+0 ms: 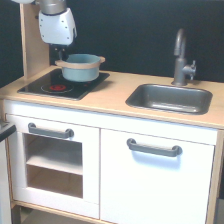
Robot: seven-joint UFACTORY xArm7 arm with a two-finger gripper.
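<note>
A blue-grey pot (82, 68) is at the back right of the black cooktop (40, 84), its light handles out to the sides. It looks level; whether its base touches the cooktop is hard to tell. My gripper (62, 52), on a white arm coming from the top left, points down at the pot's left handle. The dark fingertips are at or just above that handle. They are too small and dark to show whether they close on it.
A red burner mark (57, 87) is uncovered left of the pot. To the right are bare wooden counter (112, 88), a metal sink (170, 97) and a tall faucet (180, 58). Below are an open-fronted compartment (54, 166) and a white cabinet door (150, 185).
</note>
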